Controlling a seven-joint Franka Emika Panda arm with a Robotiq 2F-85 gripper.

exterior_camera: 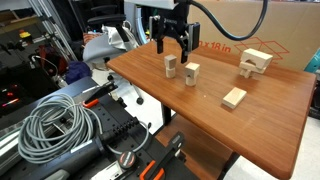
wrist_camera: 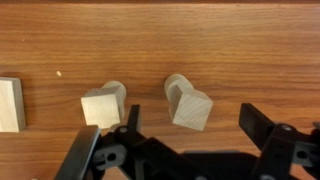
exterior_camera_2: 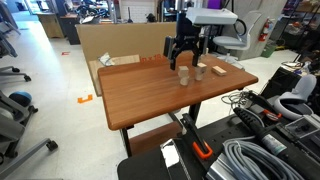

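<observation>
My gripper (exterior_camera: pixel 174 43) is open and empty, its fingers wide apart above the brown wooden table. Two small pale wooden pieces stand on the table, each a cube on a cylinder. In the wrist view one cube (wrist_camera: pixel 192 109) appears between the two fingers, over to the right, its cylinder (wrist_camera: pixel 177 83) partly showing behind. The other cube (wrist_camera: pixel 101 106) is left of the left finger. In exterior view 1 the left piece (exterior_camera: pixel 170 66) is just below the gripper and the other piece (exterior_camera: pixel 192 74) is to its right.
A flat pale block (exterior_camera: pixel 234 97) lies alone on the table. Farther back, a larger pale block (exterior_camera: pixel 257 59) rests on a smaller support (exterior_camera: pixel 247 69). The table's (exterior_camera: pixel 275 120) right side is bare, and a cardboard box (exterior_camera: pixel 285 40) stands behind it.
</observation>
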